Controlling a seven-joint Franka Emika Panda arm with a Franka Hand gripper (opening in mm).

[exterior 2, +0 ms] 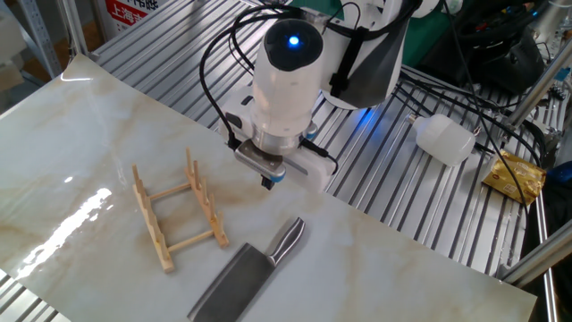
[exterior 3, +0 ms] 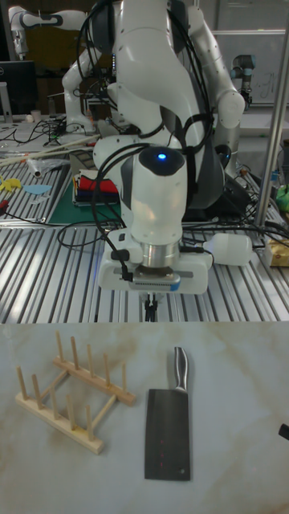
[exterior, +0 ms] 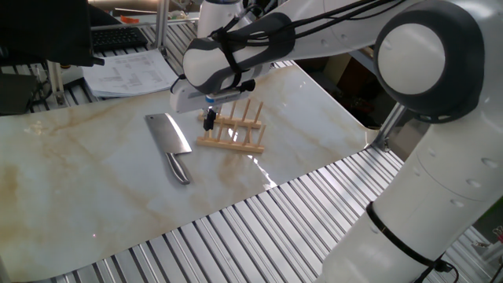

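A cleaver with a broad grey blade and a steel handle lies flat on the marbled tabletop, and its blade points away from the robot in exterior view 3. Beside it stands a light wooden rack with two rows of upright pegs. My gripper hangs above the table edge nearest the robot's base, clear of both cleaver and rack. Its dark fingers point down and stand close together, with nothing visible between them. In exterior view 2 the hand mostly hides the fingers.
Papers and a keyboard sit beyond the table edge in exterior view 1. On the slatted metal surface are a white bottle-like object and a gold packet. Much of the tabletop is bare.
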